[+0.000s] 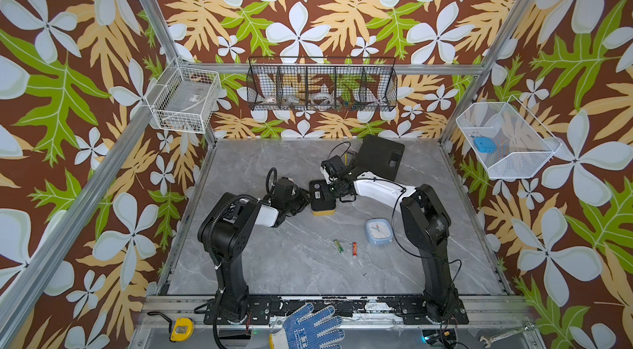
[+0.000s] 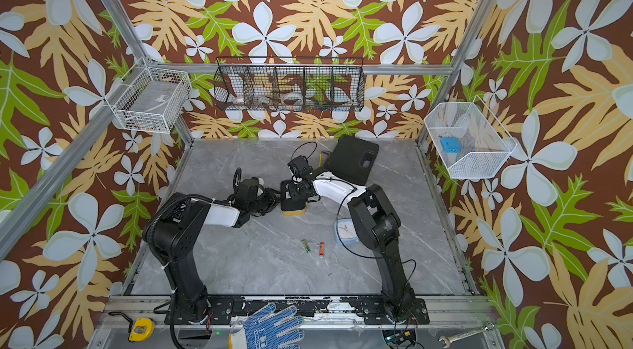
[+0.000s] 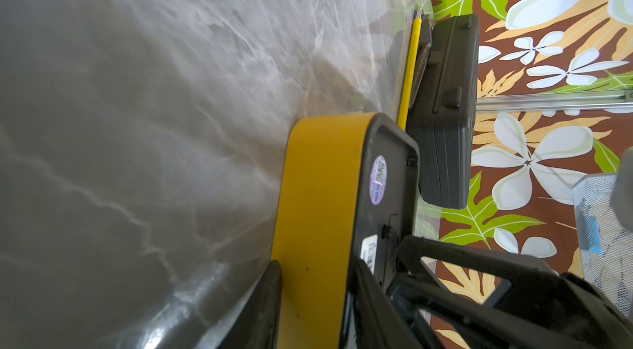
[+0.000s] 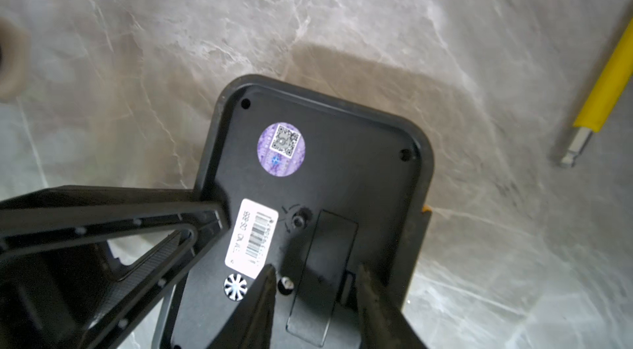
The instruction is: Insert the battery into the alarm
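The yellow-and-black alarm (image 3: pixel 316 204) lies with its black back (image 4: pixel 316 131) upward; the outline of the battery cover (image 4: pixel 319 256) shows there. My left gripper is shut on the alarm's side. My right gripper is open over the cover, its fingers either side of it, partly blurred. A green battery (image 1: pixel 338 245) and a red battery (image 1: pixel 354 248) lie on the table in front of the alarm.
A black case (image 1: pixel 379 154) and a yellow-handled tool (image 4: pixel 603 75) lie behind and right. A blue square clock-like item (image 1: pixel 379 231) sits front right. The table's front left is clear.
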